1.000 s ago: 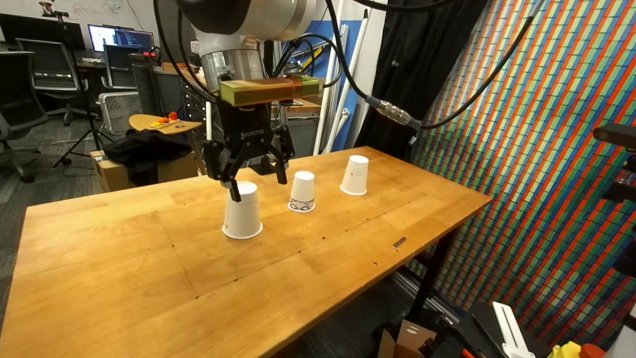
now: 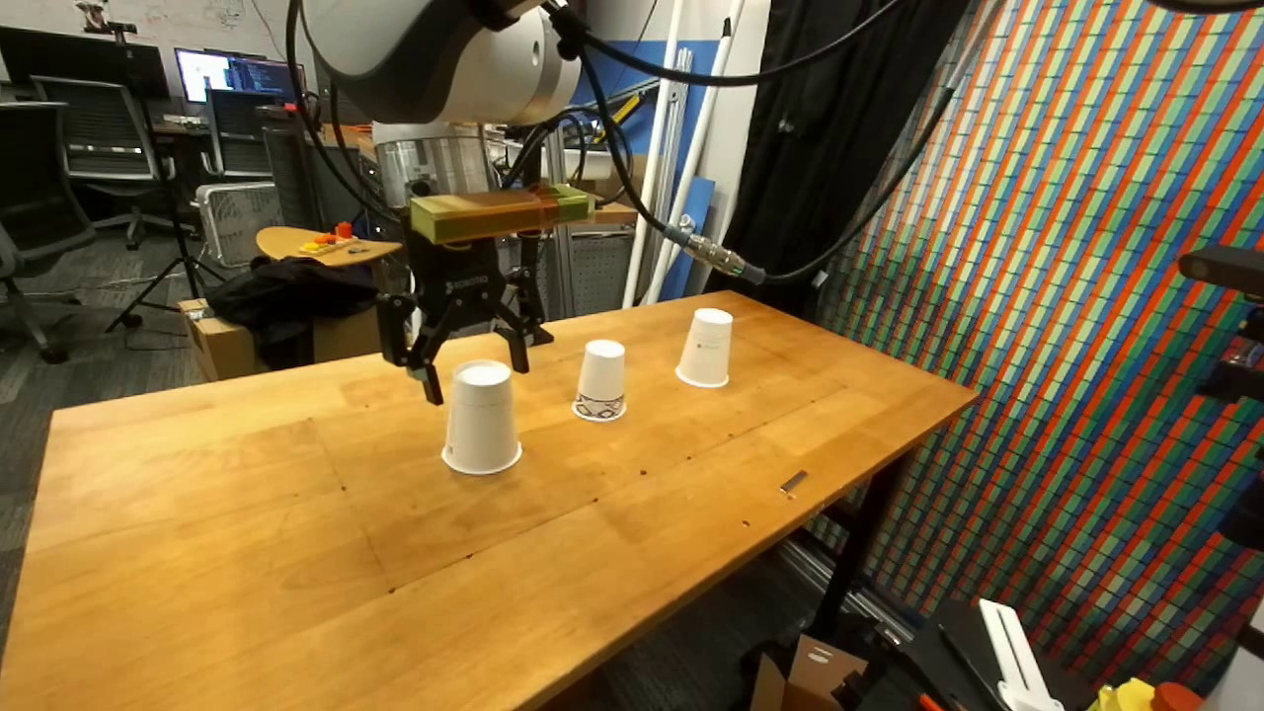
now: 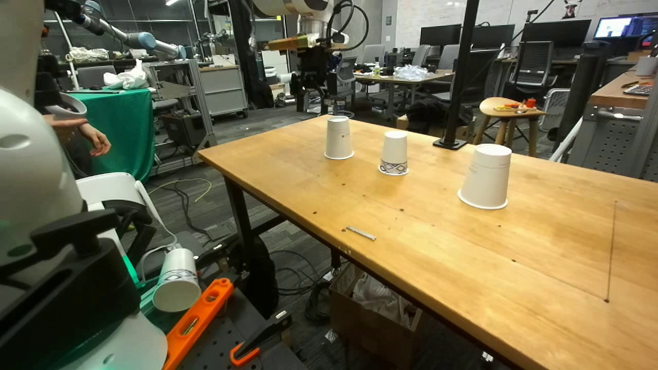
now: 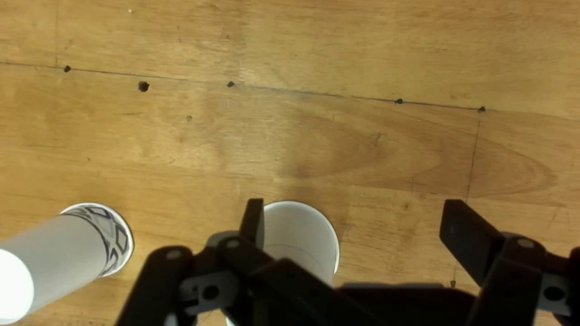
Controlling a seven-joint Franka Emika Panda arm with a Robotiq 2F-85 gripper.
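Note:
Three white paper cups stand upside down in a loose row on the wooden table. The largest plain cup (image 2: 481,429) is under my gripper (image 2: 477,381), whose fingertips are about level with its top in exterior view 1. A smaller cup (image 2: 600,379) with a dark patterned band stands in the middle, and another plain cup (image 2: 707,348) is farther off. In the wrist view my gripper is wide open. A plain cup (image 4: 304,233) shows beside its left finger and is partly covered by it; the patterned cup (image 4: 65,252) lies to the left.
A small metal strip (image 3: 361,233) lies near the edge of the table (image 3: 432,246). Another patterned cup (image 3: 177,280) is off the table, near an orange level (image 3: 200,324). Much of the tabletop is bare. A cable (image 2: 818,243) hangs from the arm.
In exterior view 1 my gripper has shifted left and slightly lower in the picture, and its fingers now frame the top of the largest cup. The cups have not moved.

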